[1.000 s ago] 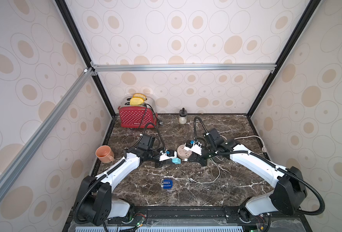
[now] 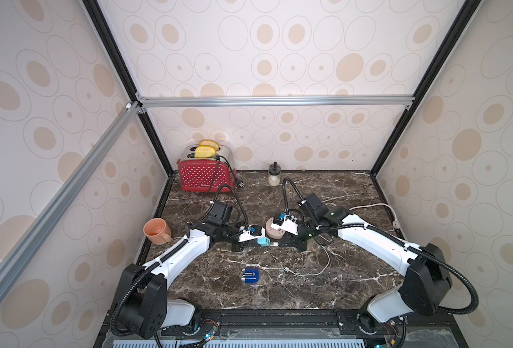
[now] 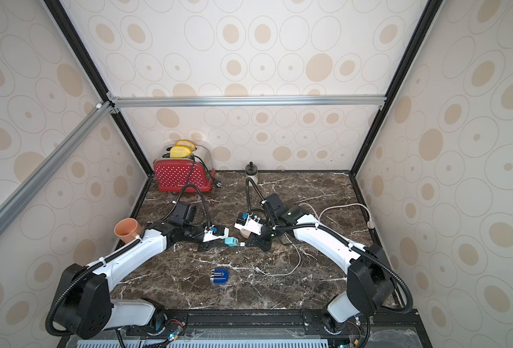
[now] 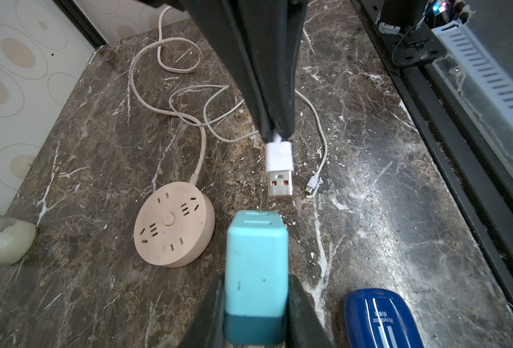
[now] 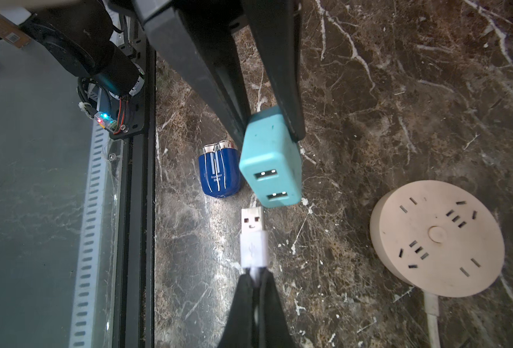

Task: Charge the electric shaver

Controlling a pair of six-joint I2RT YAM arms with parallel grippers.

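Observation:
My left gripper is shut on a light blue charger block (image 5: 271,156), whose two USB ports face the right gripper. My right gripper is shut on the white USB cable plug (image 5: 253,240); its metal end points at the block, with a small gap between them in both wrist views. On the counter below lies the blue electric shaver (image 5: 219,169). The cable's small other end (image 4: 312,184) rests loose on the counter. A round pink power strip (image 4: 174,223) with empty sockets sits behind the grippers.
A red toaster (image 2: 207,175) with yellow slices stands at the back left, near a small jar (image 2: 274,174). An orange mug (image 2: 157,230) is at the left edge. Marble counter around the shaver is clear.
My right gripper has moved left with the plug, narrowing the gap to the charger block. The left arm and the shaver look unmoved.

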